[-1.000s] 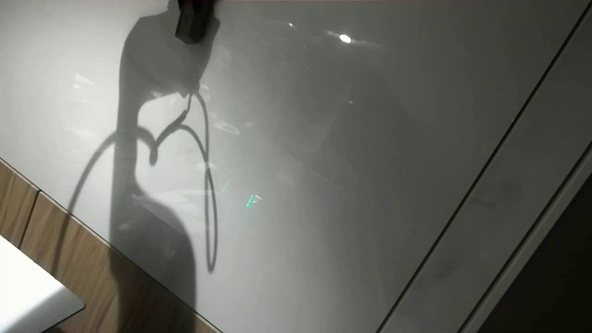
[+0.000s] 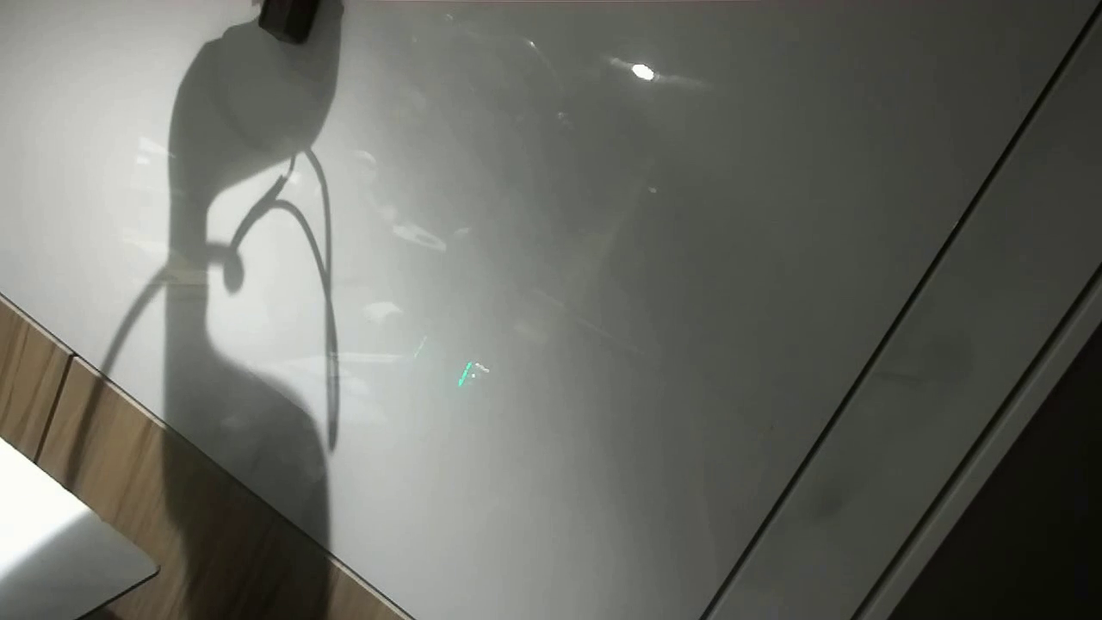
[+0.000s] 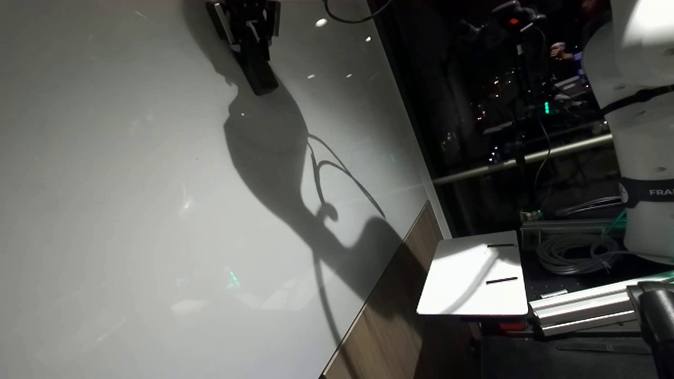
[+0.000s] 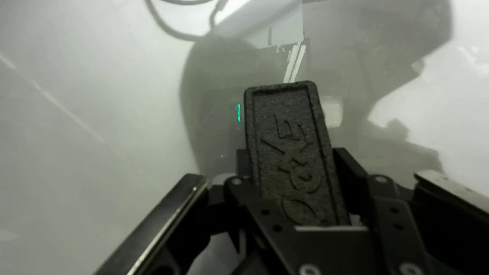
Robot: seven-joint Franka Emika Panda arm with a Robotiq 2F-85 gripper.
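Observation:
A dark, rectangular block (image 4: 293, 151) with raised lettering, shaped like a whiteboard eraser, is held between the black fingers of my gripper. In exterior view 2 the same block (image 3: 257, 72) sticks out below the gripper at the top, in front of a glossy white board (image 3: 126, 189). Only the block's end (image 2: 288, 19) shows at the top edge of exterior view 1. Whether the block touches the board cannot be told. The board looks bare apart from reflections, and a large arm shadow falls across it.
A wooden strip (image 2: 134, 444) borders the board. Beyond it in exterior view 2 stands a small white panel (image 3: 467, 278) with two dark bars on it. Cables and a white robot arm (image 3: 647, 139) are at the right. Most of the board is free of objects.
In exterior view 1 the block has moved left and up, partly leaving the frame. The arm's shadow has shifted left with it.

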